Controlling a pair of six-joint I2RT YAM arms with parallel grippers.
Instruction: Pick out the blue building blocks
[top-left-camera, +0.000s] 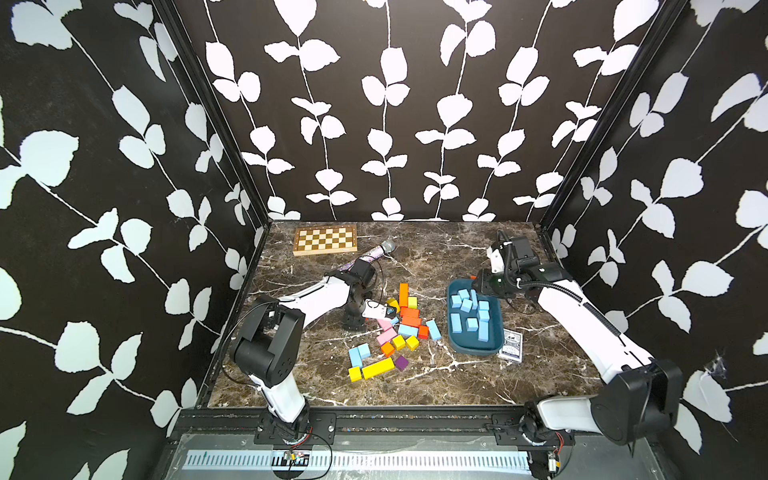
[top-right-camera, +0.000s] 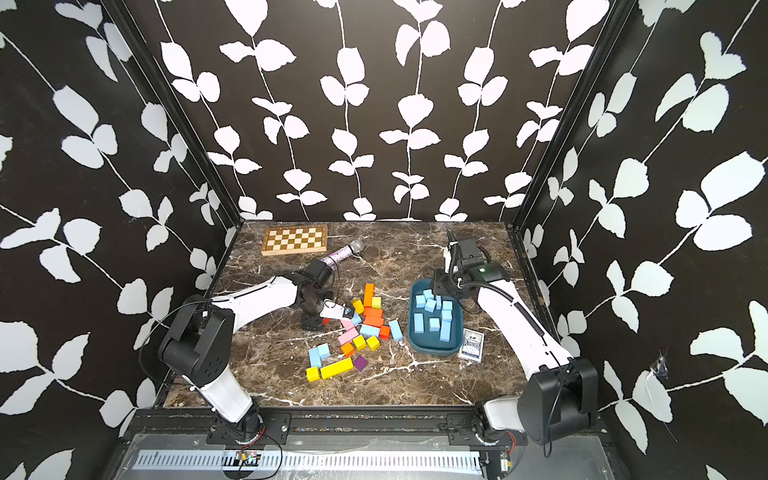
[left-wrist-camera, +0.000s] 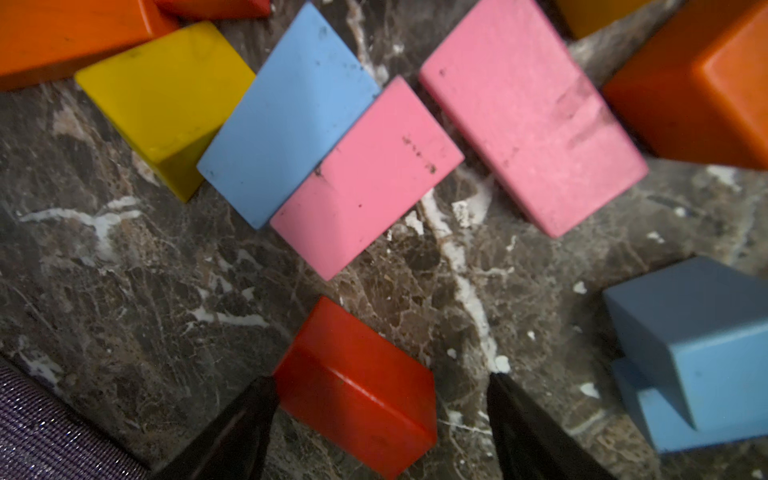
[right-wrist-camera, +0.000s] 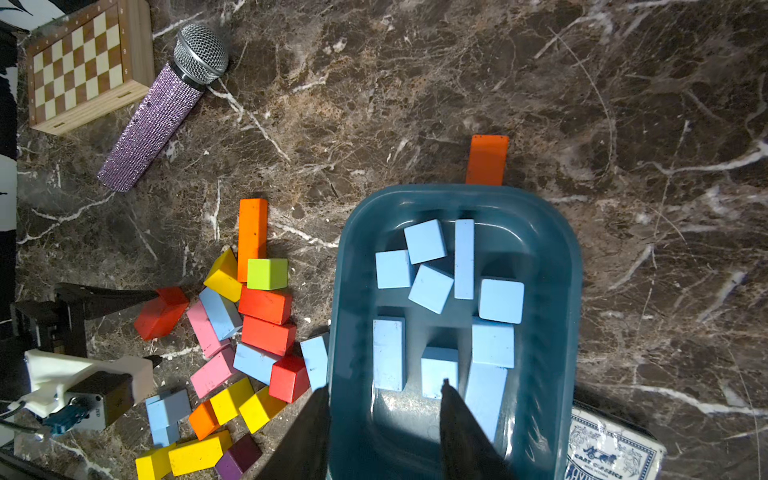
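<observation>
Several blue blocks lie inside the teal tray (right-wrist-camera: 349, 272). Others sit among mixed coloured blocks on the table: one beside a pink block (left-wrist-camera: 368, 176) in the left wrist view, a blue block (left-wrist-camera: 288, 112); stacked-looking blue blocks (left-wrist-camera: 704, 352) at right; a loose blue block left of the tray. My left gripper is open low over the table, a red block (left-wrist-camera: 360, 384) between or just beyond its fingertips. My right gripper is open above the tray, holding nothing.
A chessboard (top-left-camera: 325, 238) and microphone (right-wrist-camera: 144, 128) lie at the back left. A card pack (top-left-camera: 511, 344) is right of the tray. An orange block (right-wrist-camera: 486, 158) lies behind it. The back right of the table is clear.
</observation>
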